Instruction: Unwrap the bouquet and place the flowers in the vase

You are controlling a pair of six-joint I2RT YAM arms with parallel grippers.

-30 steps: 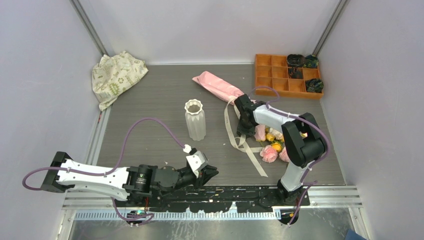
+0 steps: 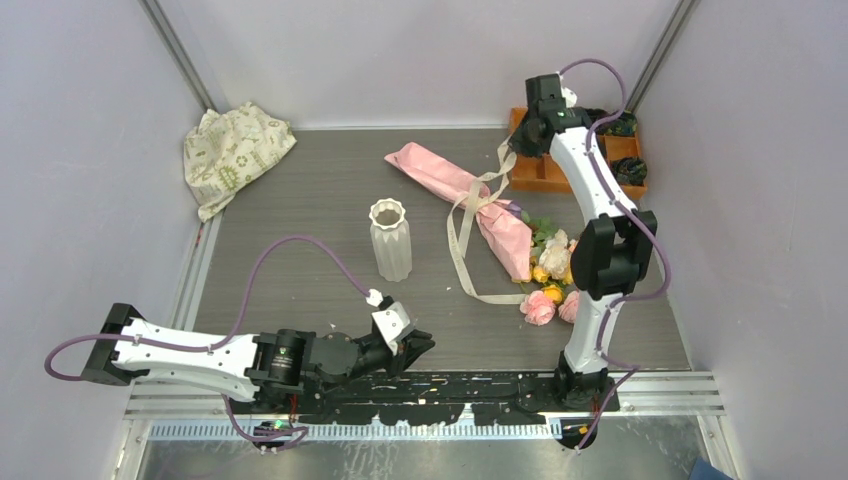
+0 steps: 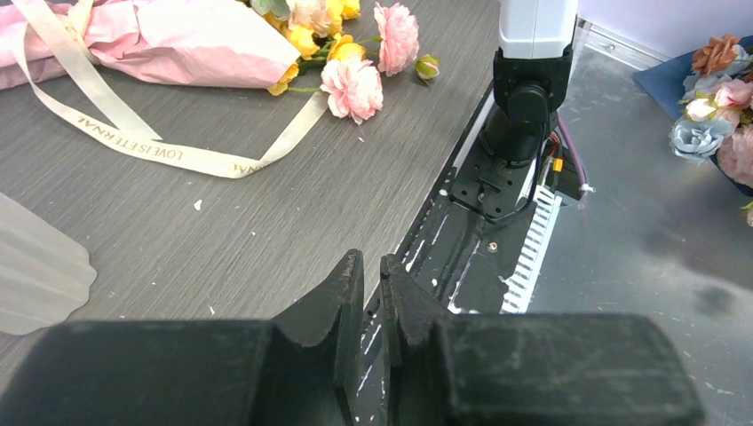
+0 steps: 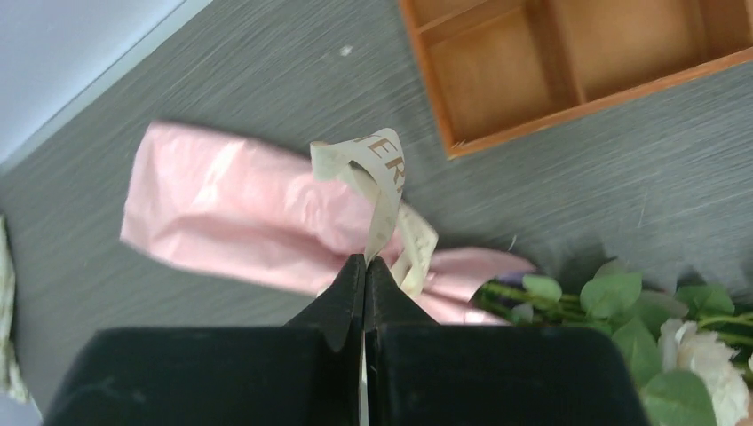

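Note:
The flower bouquet lies on the table, its pink wrapper (image 2: 440, 172) pointing to the back left and its pink roses (image 2: 537, 308) near the front right. My right gripper, above and behind the bouquet, is shut on the cream ribbon (image 4: 384, 191), which stretches up from around the wrapper. One tail of ribbon (image 3: 182, 158) still rests on the table. A white fluted vase (image 2: 391, 245) stands upright, empty as far as shows, left of the bouquet. My left gripper waits low at the front, slightly open, with only a narrow empty gap between its fingers.
At the back right is an orange compartment box (image 2: 541, 176) with dark items, partly under my right arm. A patterned cloth bag (image 2: 236, 155) sits back left. More flowers (image 3: 724, 115) lie off the table's front. The table's left half is mostly clear.
My right gripper has moved from the bouquet's front part toward the back, rising over the box's edge. It has drawn one ribbon tail along with it. Vase and left arm look unmoved.

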